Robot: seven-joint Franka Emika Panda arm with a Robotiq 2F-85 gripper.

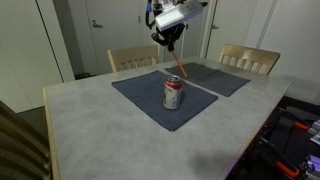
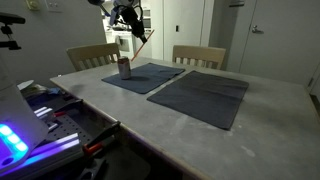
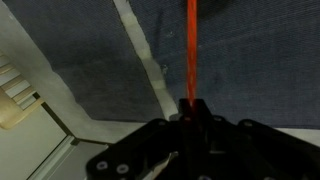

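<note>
A thin orange-red stick (image 1: 179,64) hangs slanting from my gripper (image 1: 171,48), which is shut on its upper end. In exterior view 2 the stick (image 2: 146,44) is in the air, above and beside the can. The red and white can (image 1: 172,93) stands upright on a dark mat, and the stick's lower end is clear of it. From the wrist, the stick (image 3: 191,55) runs away from between the dark fingertips of my gripper. Whether anything is inside the can does not show.
Dark mats (image 1: 192,108) lie on the pale table (image 1: 90,130), one near the can and another (image 2: 205,94) to the side. Chairs (image 1: 134,58) stand along the table's far edge. Bare tabletop lies in front of the mats.
</note>
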